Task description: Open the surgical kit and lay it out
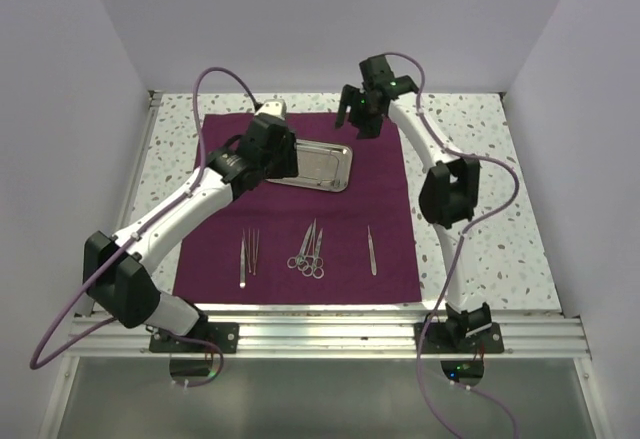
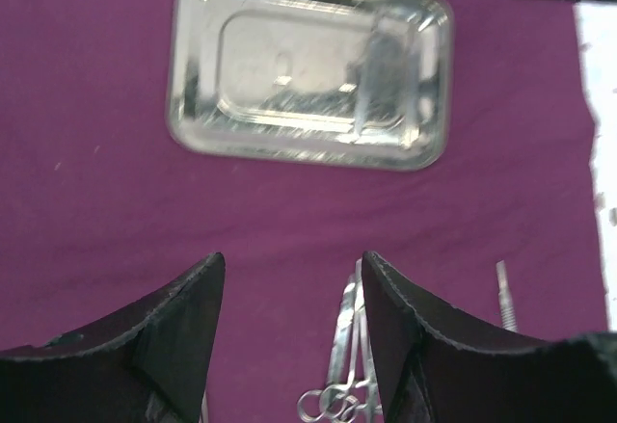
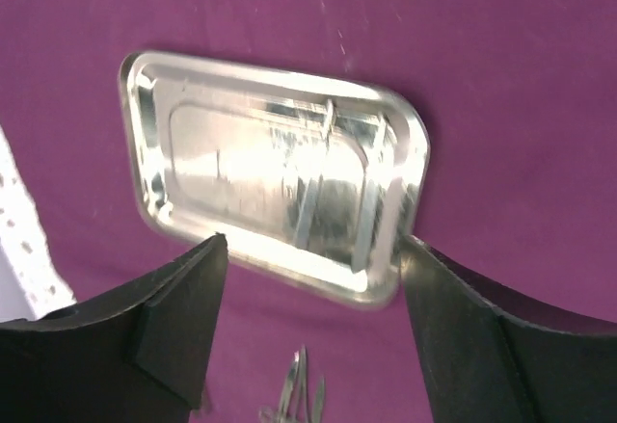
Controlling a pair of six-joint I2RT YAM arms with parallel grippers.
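A shallow metal tray (image 1: 311, 181) lies on the purple cloth (image 2: 87, 211), with thin metal instruments (image 3: 367, 206) inside its right part. My left gripper is open with nothing between its fingers; from above it hangs over the tray's left side. Near the cloth's back right stands my right gripper, its fingers apart and empty. In front of the tray lie several ring-handled scissors or clamps (image 1: 308, 251). To their left are slim tweezer-like instruments (image 1: 250, 251), and a single thin instrument (image 1: 371, 251) lies to the right.
A speckled white tabletop (image 1: 480, 209) borders the cloth, with grey walls (image 1: 580, 139) on the sides. The cloth's middle strip between tray and instruments is clear. Both grippers are close together near the tray.
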